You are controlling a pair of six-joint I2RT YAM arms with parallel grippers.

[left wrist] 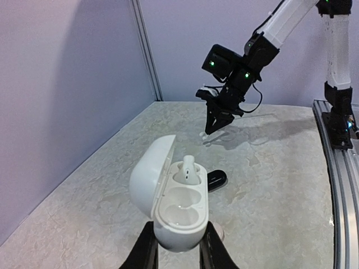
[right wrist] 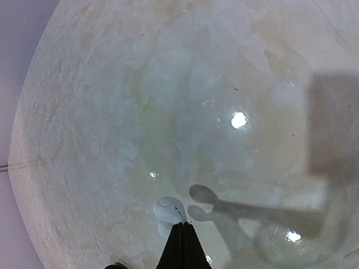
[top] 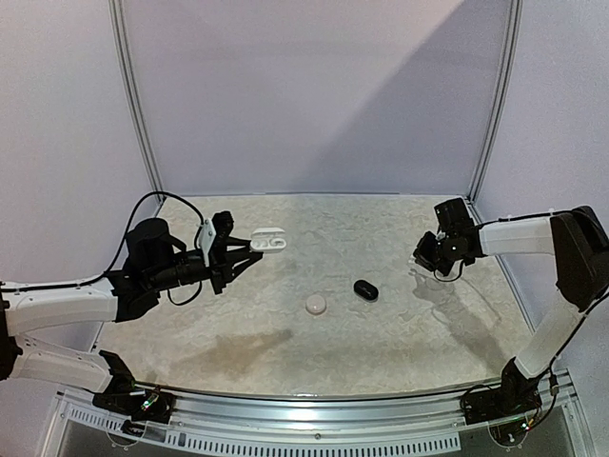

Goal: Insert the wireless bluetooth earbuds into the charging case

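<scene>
My left gripper (top: 253, 255) is shut on the white charging case (top: 268, 240), holding it up off the table on the left. In the left wrist view the case's lid is open. An earbud (left wrist: 188, 169) stands in the far end of the case, its stem upward, and the nearer hollows look empty. On the right side of the table, my right gripper is shut. Another white earbud (right wrist: 169, 209) is at its fingertips, gripped by the stem, which the fingers partly hide. Its shadow falls apart from it on the table.
A black oval case (top: 365, 290) and a pale round case (top: 316, 304) lie on the table between the arms. Open tabletop surrounds them. The wall (top: 314, 105) bounds the back and a metal rail (top: 304, 414) the front.
</scene>
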